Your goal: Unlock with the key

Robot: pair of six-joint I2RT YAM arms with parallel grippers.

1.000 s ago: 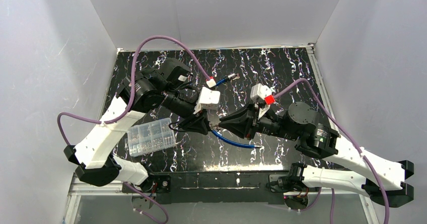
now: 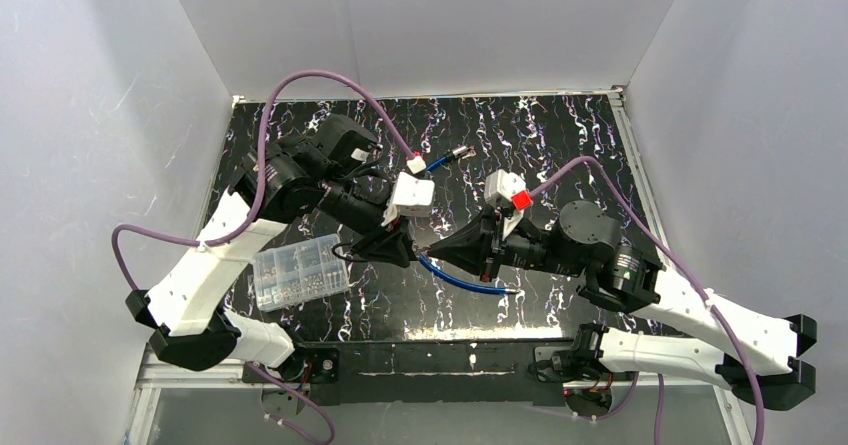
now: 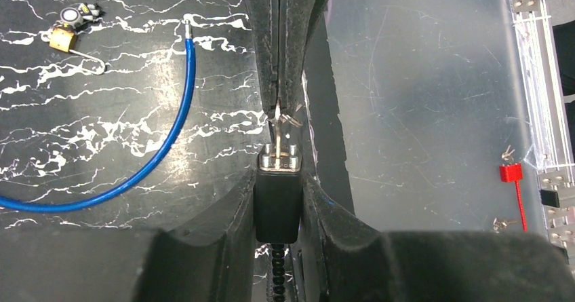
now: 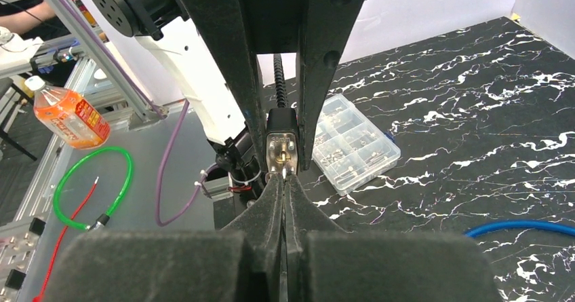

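Note:
In the left wrist view a black padlock [image 3: 277,214] with a metal keyhole face is gripped between the fingers of my left gripper. Facing it, my right gripper is shut on a small key [image 3: 277,132], with a ring beside the fingertips. The key's blade points at the lock's metal face and its end meets the slot area; how deep it sits cannot be told. In the right wrist view the keyhole face [image 4: 282,146] lies just beyond my right fingertips. From above, both grippers nearly touch tip to tip over the table.
A blue cable [image 2: 465,284] lies on the black marbled table under the grippers. A clear compartment box [image 2: 300,272] stands at the left. A brass padlock [image 3: 63,39] lies on the table. A red lock [image 3: 510,172] with keys is off to the side. The table's right half is mostly clear.
My right gripper has moved slightly left, towards the lock, narrowing the gap between the two grippers. The left arm has stayed still.

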